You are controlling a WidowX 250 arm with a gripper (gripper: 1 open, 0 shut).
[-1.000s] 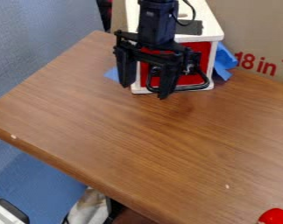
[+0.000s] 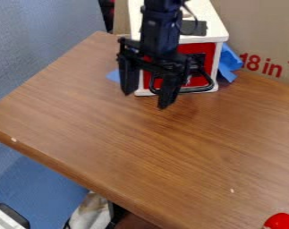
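Note:
My black gripper (image 2: 146,97) hangs over the back of the wooden table (image 2: 134,161), in front of a white base with a red front panel (image 2: 197,75). Its two fingers point down and stand apart, with nothing visible between them but the background. A red object (image 2: 280,221) is cut off at the bottom right corner.
Blue tape (image 2: 228,64) lies beside the base, and a cardboard panel (image 2: 266,40) stands behind at the right. The middle and front of the table are clear. Past its left edge is a blue-grey surface (image 2: 33,54), with some clutter at the lower left.
My gripper has shifted very slightly to the left and down in the view. Nothing else has visibly moved.

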